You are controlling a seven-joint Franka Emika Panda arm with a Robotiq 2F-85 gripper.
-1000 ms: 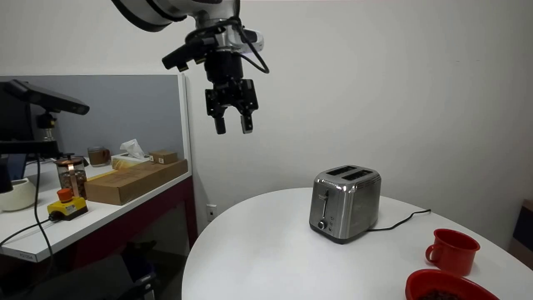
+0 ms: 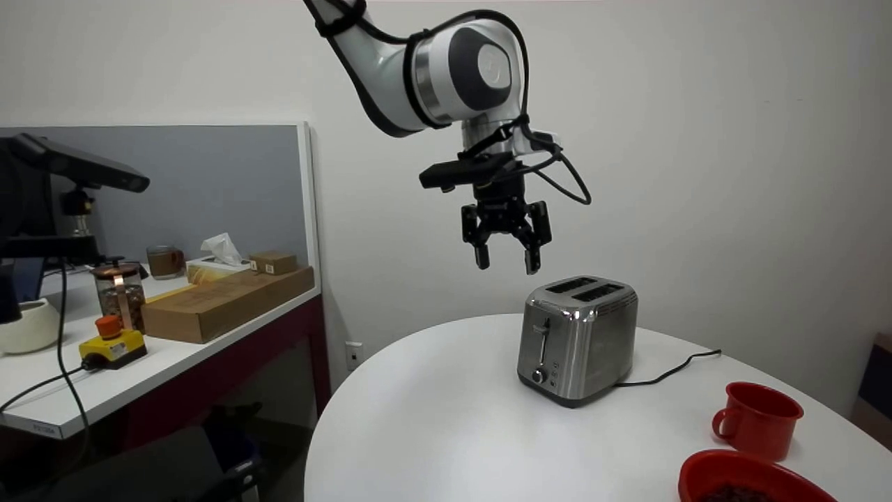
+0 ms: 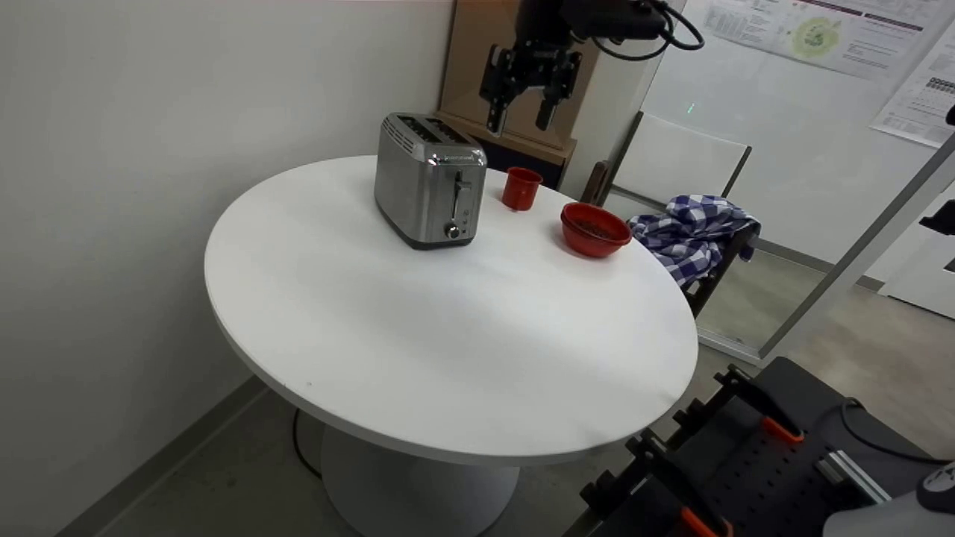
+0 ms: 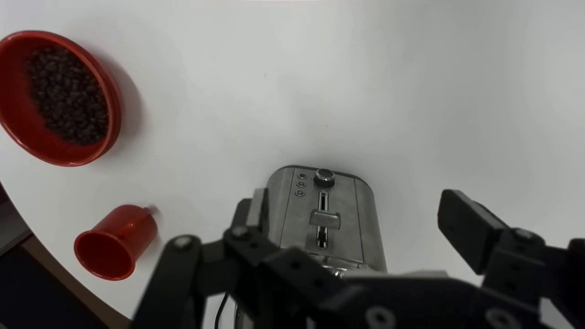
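Observation:
My gripper hangs open and empty above the round white table, higher than the toaster and apart from it. The silver toaster stands upright, its two top slots empty as far as I see. In the wrist view its lever and knob show between my fingers, while the gripper's body covers the toaster's top. A red mug lies to the left in that view, and a red bowl with dark beans is at its upper left.
The white table is clear across its front and middle. A black cord trails behind the toaster. At the left, a separate desk holds a cardboard box and a glass press. A wall closes off the back.
In exterior view 1 my gripper has moved right and lower, coming nearer to the toaster. It is open in both frames. Toaster, mug and bowl have stayed put.

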